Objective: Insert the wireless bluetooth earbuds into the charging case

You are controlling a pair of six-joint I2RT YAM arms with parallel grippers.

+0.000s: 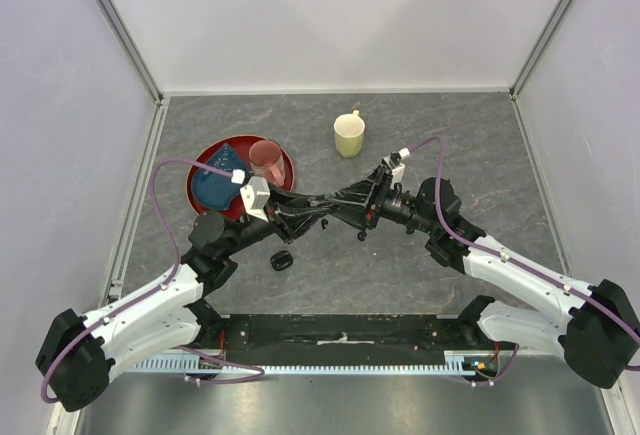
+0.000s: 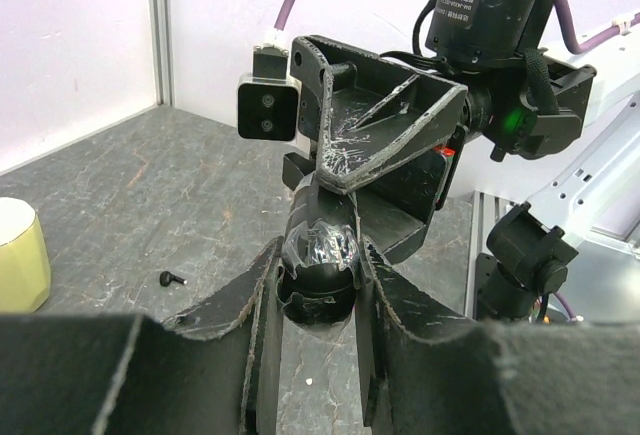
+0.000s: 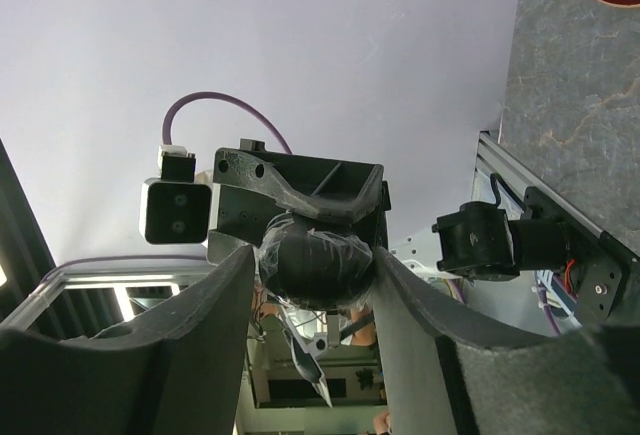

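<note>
My left gripper [image 1: 308,205] and right gripper [image 1: 336,205] meet at mid-table, above the surface. Between them is a dark rounded object in clear wrap, apparently the charging case, with both grippers shut on it; the right wrist view [image 3: 313,265] shows it end-on, and its details are hidden. A black earbud [image 2: 166,278] lies on the table, with another small dark piece [image 1: 361,236] nearby in the top view. A black square object [image 1: 281,260] lies below the left gripper.
A red plate [image 1: 195,195] with a blue item [image 1: 215,180] and pink mug [image 1: 266,155] sits at the left. A yellow mug [image 1: 349,135] stands at the back middle. The back right of the table is clear.
</note>
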